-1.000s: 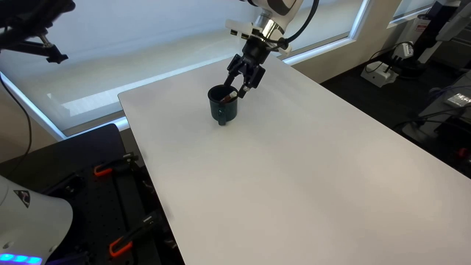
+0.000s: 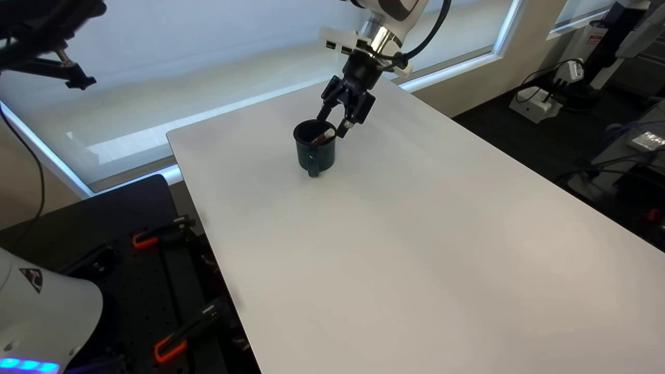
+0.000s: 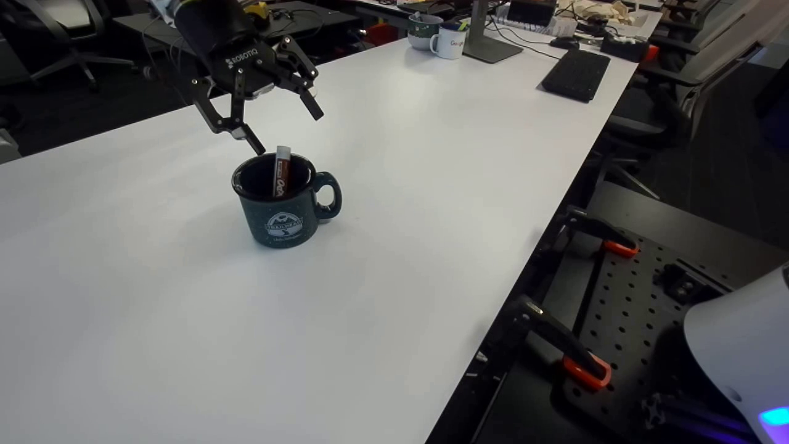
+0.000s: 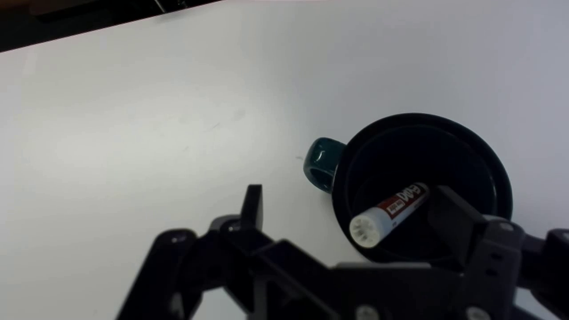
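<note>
A dark green mug [image 3: 275,222] stands upright on the white table, its handle [image 3: 330,196] to the right in exterior view 2. Inside it a white marker [image 3: 282,166] with a brown-red label leans against the rim, one end poking out. In the wrist view the marker [image 4: 392,210] lies slanted across the mug's opening [image 4: 426,154]. My gripper [image 3: 286,133] is open above the mug, tilted, with nothing between its fingers. One finger [image 4: 453,218] overlaps the mug's opening in the wrist view; the other finger [image 4: 251,208] is over bare table.
Most of the table [image 2: 405,249] is bare. At its far end in exterior view 2 are a white mug [image 3: 448,43], a grey-green mug [image 3: 423,31], a monitor stand [image 3: 492,48] and a keyboard [image 3: 577,74]. Orange-tipped clamps [image 3: 588,370] sit beside the table edge.
</note>
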